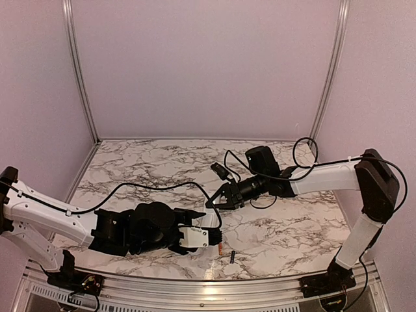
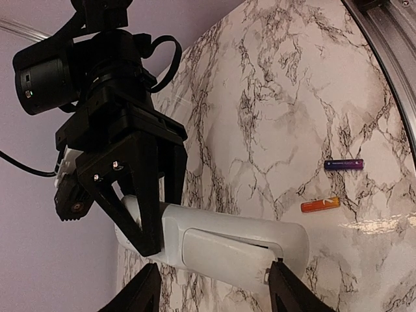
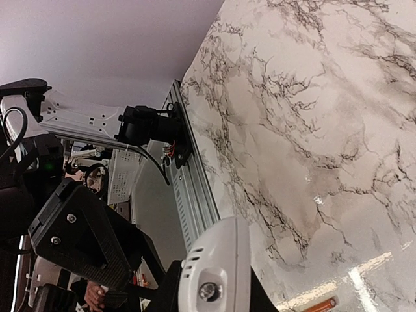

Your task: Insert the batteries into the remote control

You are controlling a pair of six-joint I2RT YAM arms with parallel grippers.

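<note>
My right gripper is shut on the white remote, held above the table. In the left wrist view its battery end faces my left gripper, whose part-open fingers are at the lower edge, close to the battery cover. The remote's end also shows in the right wrist view. An orange battery and a dark purple battery lie apart on the marble table, near its front in the top view.
The marble table is clear at the back. A metal rail runs along the front edge, and cables loop over both arms.
</note>
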